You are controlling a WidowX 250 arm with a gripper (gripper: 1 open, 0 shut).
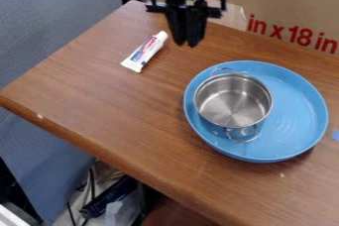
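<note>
My black gripper (189,32) hangs at the top centre above the back of the wooden table, above and right of a white toothpaste tube (145,53) that lies on the wood. Whether its fingers are open or shut is hard to tell. A steel pot (233,101) stands on a blue plate (299,119) at the right.
The left and front of the wooden table (99,91) are clear, with its edge dropping off at the lower left. A cardboard panel (284,7) with red lettering stands along the back.
</note>
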